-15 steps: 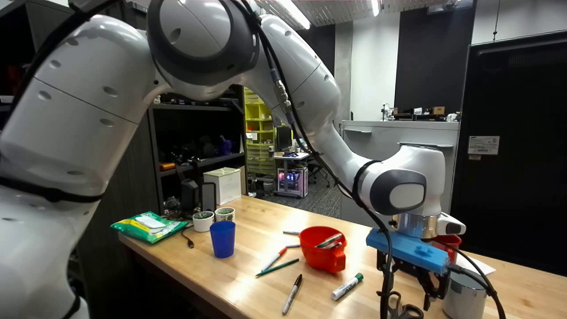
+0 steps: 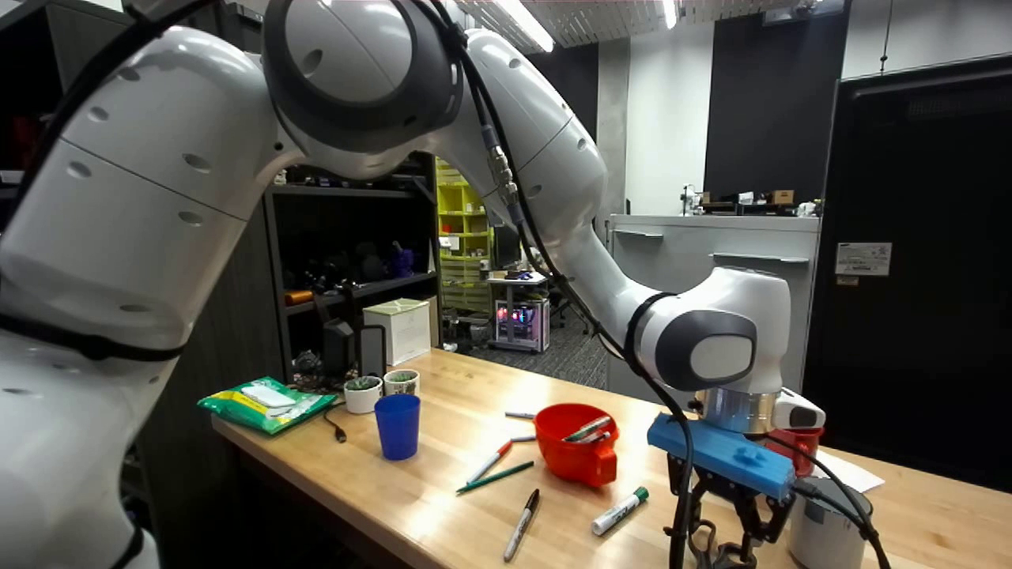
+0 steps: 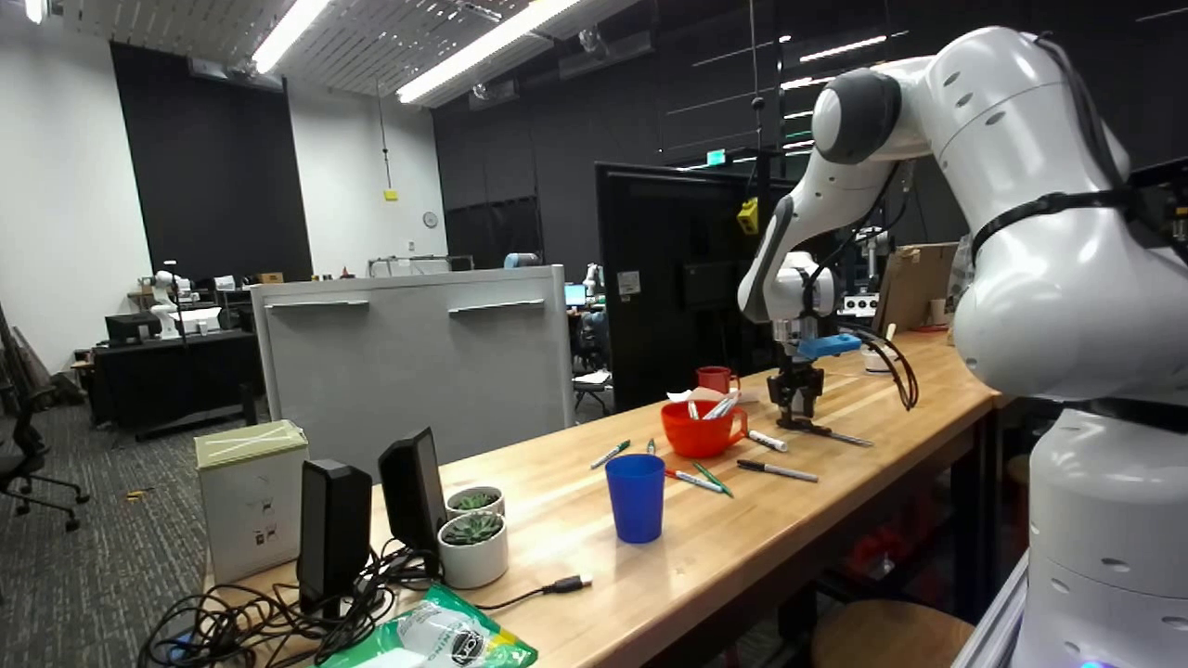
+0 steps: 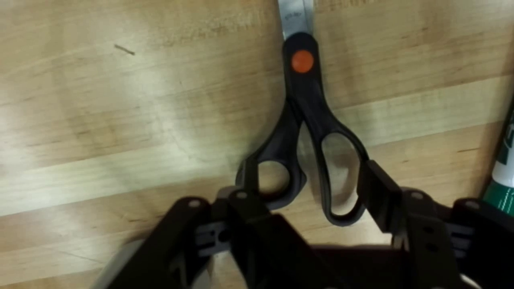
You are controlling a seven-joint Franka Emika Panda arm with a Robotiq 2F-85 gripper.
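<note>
Black-handled scissors (image 4: pixel 306 91) with an orange pivot dot lie on the wooden table, their blades running out of the wrist view at the top. My gripper is part open and reaches down over the handles, with one fingertip at the outer side of each loop. Whether the fingertips press on the loops cannot be told. In exterior view 1 the gripper (image 2: pixel 726 545) stands low over the scissors near the frame's bottom edge. Exterior view 2 shows the gripper (image 3: pixel 795 417) close to the tabletop.
A red cup (image 2: pixel 575 446) holding markers stands nearby, with a green-capped marker (image 2: pixel 621 510), a black marker (image 2: pixel 522 525) and other pens around it. A grey-white container (image 2: pixel 830 531) is close beside the gripper. Farther off stands a blue cup (image 2: pixel 398 427).
My gripper has come down and slightly left in exterior view 1, and its fingers have drawn closer together around the scissors' handles. The other table objects look unmoved.
</note>
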